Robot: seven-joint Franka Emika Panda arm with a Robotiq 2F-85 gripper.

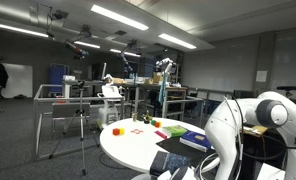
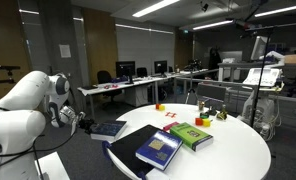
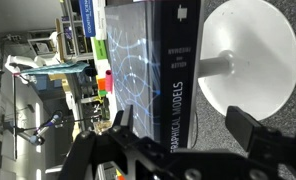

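Observation:
A dark book (image 3: 153, 75) with a blue-patterned cover stretches across the wrist view. Its black spine, lettered GRAPHICAL MODELS, faces the camera. My gripper is open, with one black finger to each side of the spine; contact cannot be made out. In exterior view 2 the book (image 2: 110, 130) lies at the left edge of the white table, and the gripper (image 2: 87, 126) is close to its outer end. Exterior view 1 has the dark book (image 1: 171, 160) near the table's front edge, with the gripper low in the frame, partly cut off.
A blue book (image 2: 158, 148) and a green book (image 2: 191, 137) lie on the table beside the dark one. Small coloured objects (image 2: 203, 122) stand farther back. Below the book, the wrist view shows a white round base (image 3: 253, 60) on the grey floor.

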